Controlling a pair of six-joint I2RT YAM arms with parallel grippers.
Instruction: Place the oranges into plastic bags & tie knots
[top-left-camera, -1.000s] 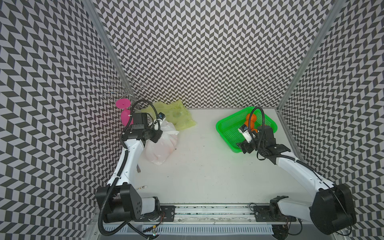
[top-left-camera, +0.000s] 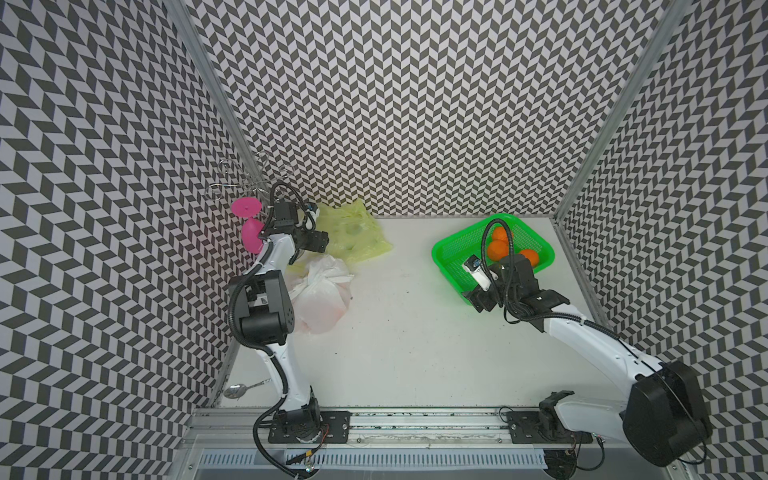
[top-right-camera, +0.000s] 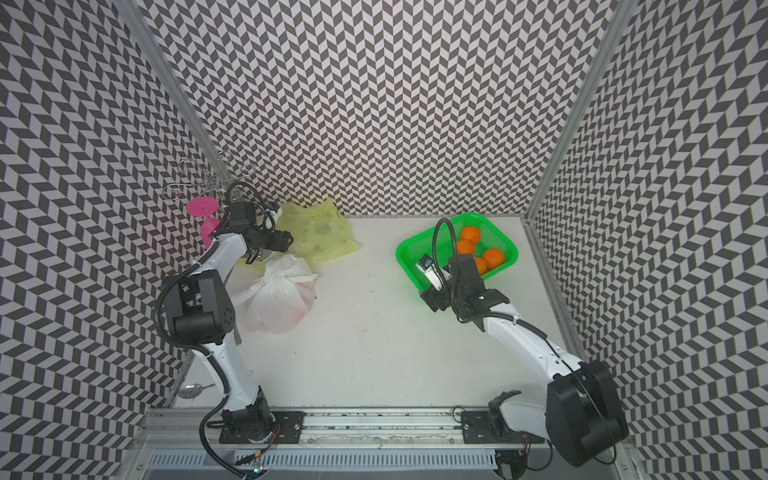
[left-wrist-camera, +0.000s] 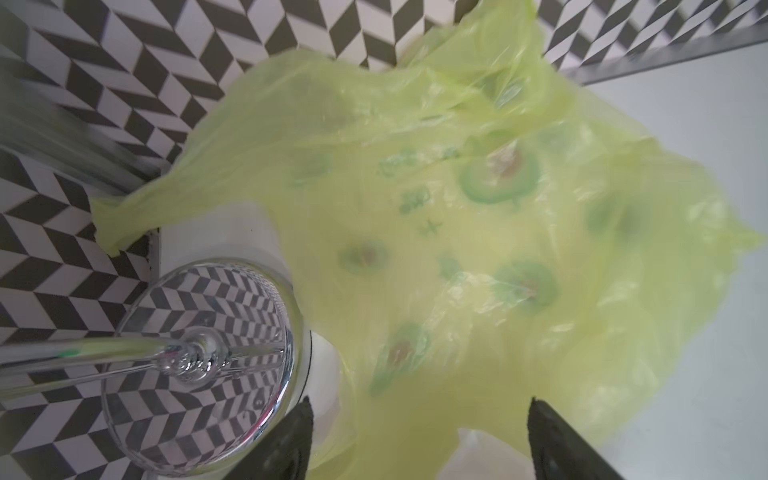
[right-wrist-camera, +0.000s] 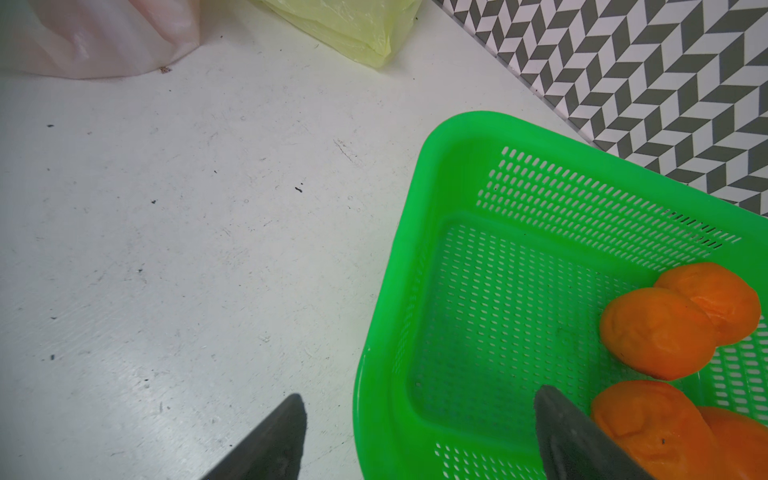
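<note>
Several oranges (right-wrist-camera: 657, 332) lie in the right part of the green basket (right-wrist-camera: 384, 320). A white plastic bag (top-left-camera: 324, 297) with a pinkish bulge inside rests on the table at left, its top gathered. Behind it a yellow-green plastic bag (left-wrist-camera: 512, 240) with printed marks lies loosely crumpled on the table near the back wall. My left gripper is open above the yellow bag's near edge, just behind the white bag, with nothing held. Over the basket's near left rim my right gripper stands open and empty.
A chrome stand with a round mirror-like base (left-wrist-camera: 204, 364) and a pink object (top-left-camera: 252, 232) stand left of my left gripper. A spoon (top-left-camera: 236, 391) lies at the front left. Mid-table is clear.
The left gripper has moved up off the white bag toward the back, over the yellow bag. That arm has stretched out toward the back. The right gripper has shifted slightly left and toward the front.
</note>
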